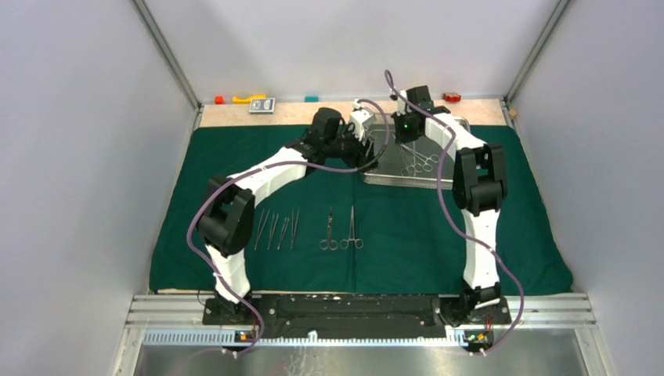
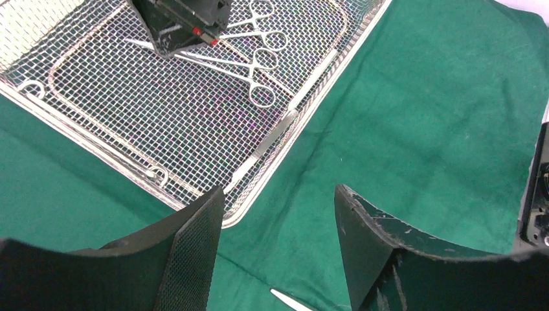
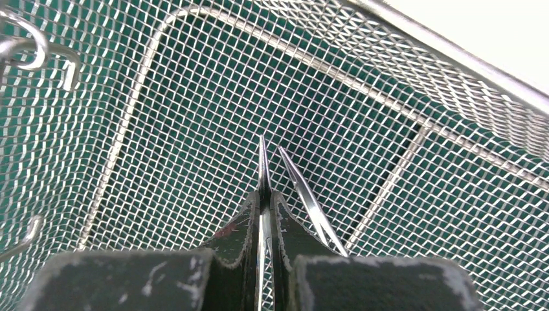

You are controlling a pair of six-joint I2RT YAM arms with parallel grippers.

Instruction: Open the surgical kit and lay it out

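The mesh tray [image 1: 407, 181] stands at the back right with ringed clamps [image 1: 427, 160] in it. Inside it my right gripper is shut around a slim clamp [image 3: 263, 162], whose tip pokes out beyond the fingers. A second pointed instrument [image 3: 309, 201] lies close alongside. In the left wrist view, clamp rings [image 2: 262, 96] show beside the right gripper's dark body. My left gripper hangs near the tray's left corner, fingers apart and nothing between them. Laid out on the green cloth are several tweezers [image 1: 272, 232], scissors [image 1: 330, 230] and a clamp [image 1: 352, 232].
At the back edge sit a small silver box [image 1: 262, 106], a yellow item [image 1: 248, 99] and a red item [image 1: 452, 97]. The cloth [image 1: 407, 243] right of the laid-out clamp is bare. Both arms reach over the tray area, close together.
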